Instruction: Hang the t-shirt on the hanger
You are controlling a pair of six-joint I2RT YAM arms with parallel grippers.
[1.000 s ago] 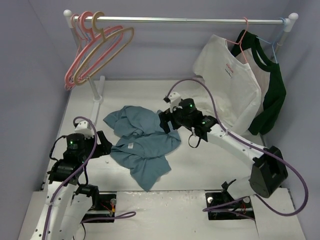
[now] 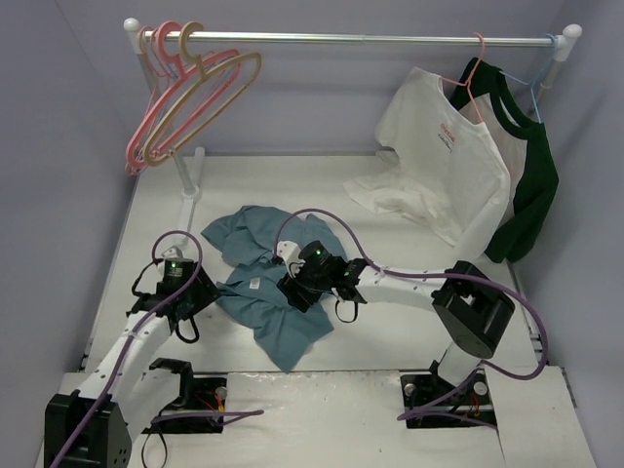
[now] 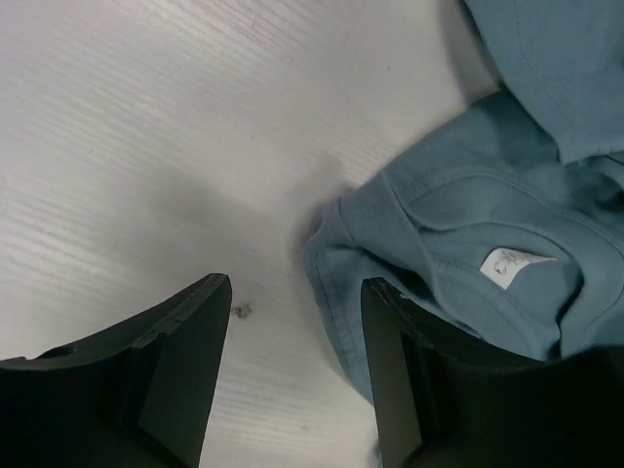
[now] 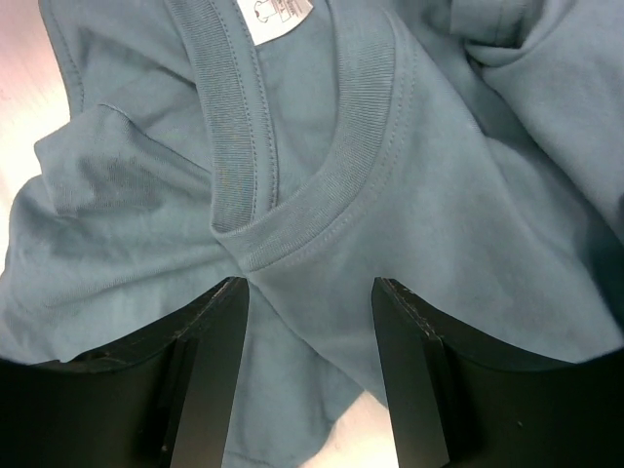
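Note:
A blue-grey t-shirt (image 2: 278,322) lies crumpled on the white table, its collar (image 4: 322,210) and label (image 3: 512,263) showing. My left gripper stands open just left of a folded corner of the shirt, with bare table between its fingers. My right gripper is open over the collar area of the shirt; whether its fingertips touch the cloth is unclear. Pink and tan hangers (image 2: 205,102) hang empty at the left end of the rail (image 2: 322,39).
A white shirt (image 2: 429,156) and a green-trimmed shirt (image 2: 526,205) hang at the rail's right, the white one's hem draping onto the table. Bare table (image 2: 400,244) lies right of the blue-grey shirt. Side walls bound both sides.
My right gripper has moved left and toward the front, from the shirt's upper right onto its middle. My left gripper has moved down toward the table.

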